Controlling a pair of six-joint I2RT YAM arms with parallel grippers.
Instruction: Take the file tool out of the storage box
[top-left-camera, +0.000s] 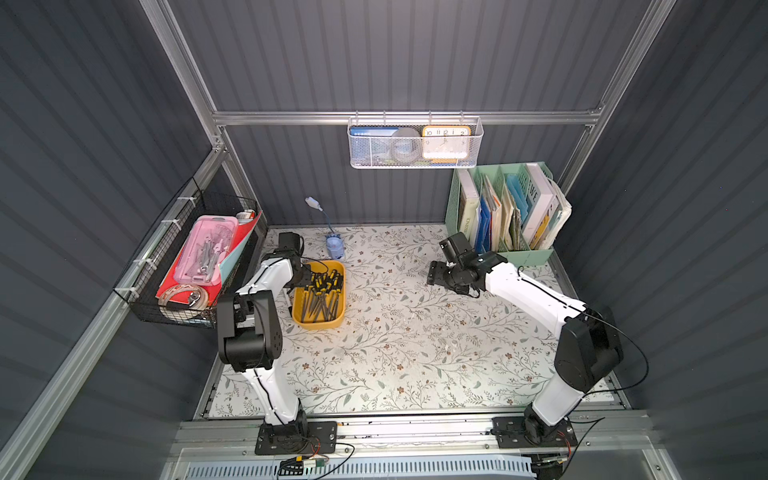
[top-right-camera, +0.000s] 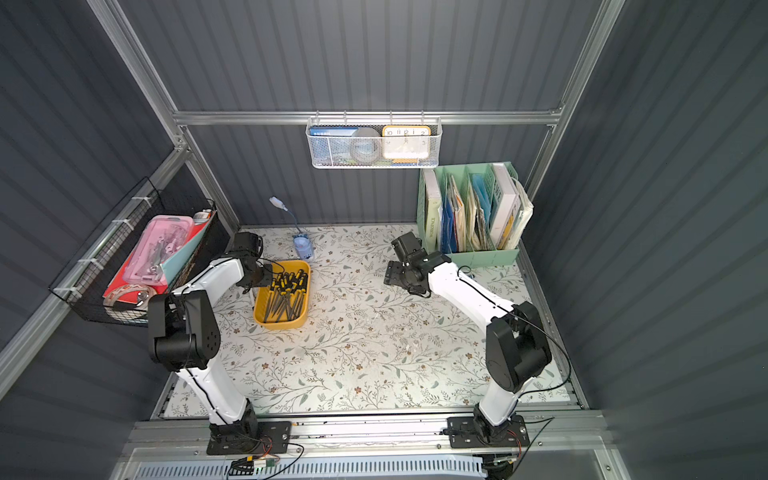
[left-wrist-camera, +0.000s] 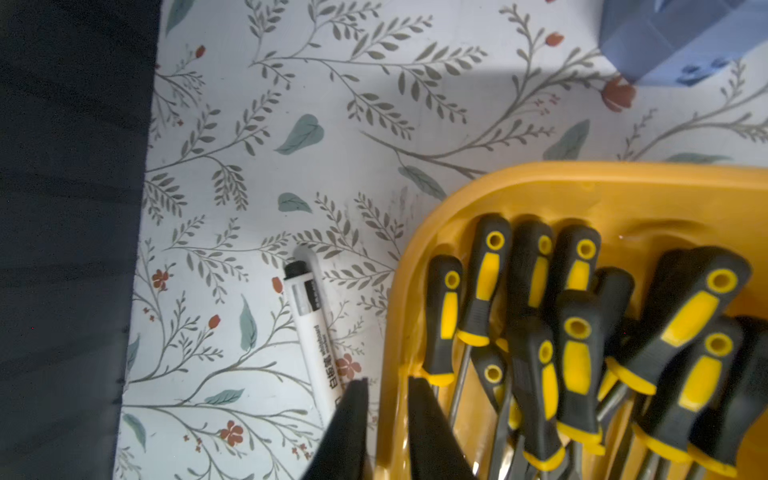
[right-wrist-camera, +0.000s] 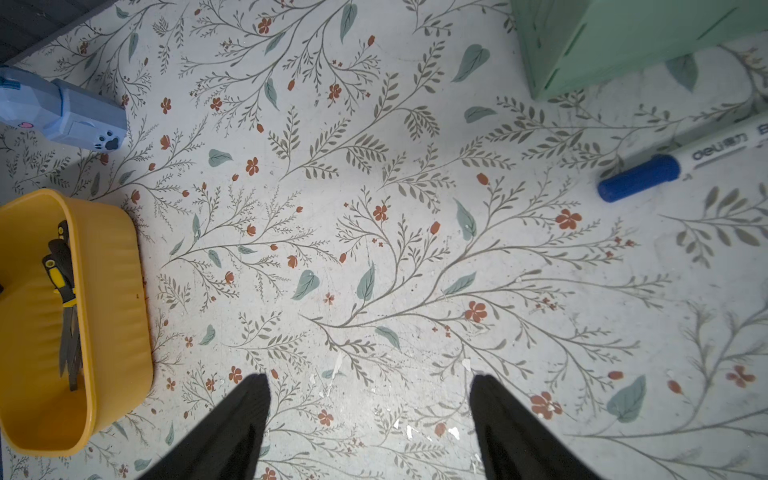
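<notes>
A yellow storage box (top-left-camera: 337, 315) (left-wrist-camera: 704, 182) full of file tools with black-and-yellow handles (left-wrist-camera: 576, 352) stands on the left of the table. My left gripper is at the box's left wall, with the rim between its partly open fingers. My right gripper hangs open over bare table right of the box, nothing between its fingers.
A blue lamp (top-left-camera: 334, 245) stands behind the box. A white marker (left-wrist-camera: 312, 336) lies left of it, a blue-capped marker (right-wrist-camera: 680, 160) near the green file holder (top-left-camera: 520, 257). A wire basket hangs at left. The table's middle is clear.
</notes>
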